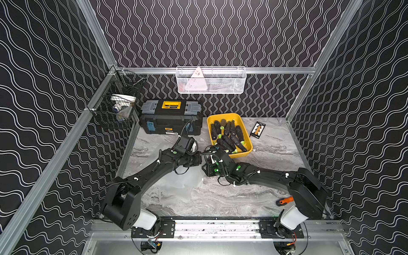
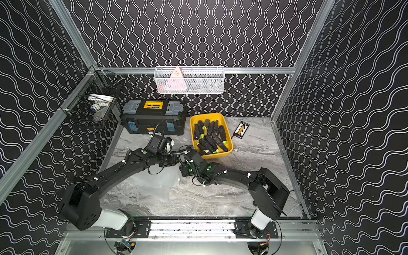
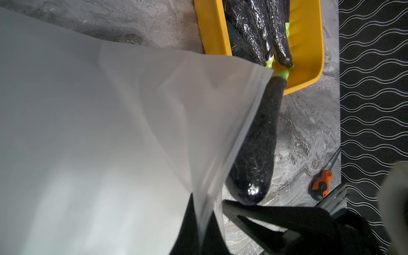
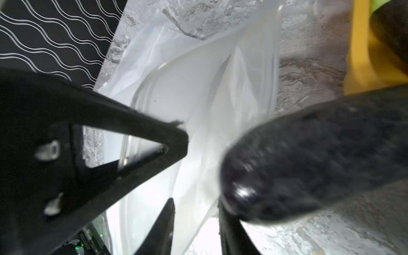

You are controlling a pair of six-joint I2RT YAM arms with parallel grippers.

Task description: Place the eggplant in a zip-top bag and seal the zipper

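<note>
A translucent zip top bag [image 1: 180,182] lies over the marble surface, its edge raised by my left gripper, which is shut on the plastic in the left wrist view. Just right of the bag's mouth is a long dark eggplant, also large in the right wrist view [image 4: 314,153] above the blurred fingertips. My right gripper is beside the mouth of the bag, fingers apart; whether anything touches them behind the eggplant is unclear.
A yellow tray [image 2: 225,131] of eggplants stands at the back, with a toolbox [image 1: 170,119] to its left and a small boxed item [image 1: 258,129] to its right. An orange-handled tool [image 1: 285,200] lies at the front right.
</note>
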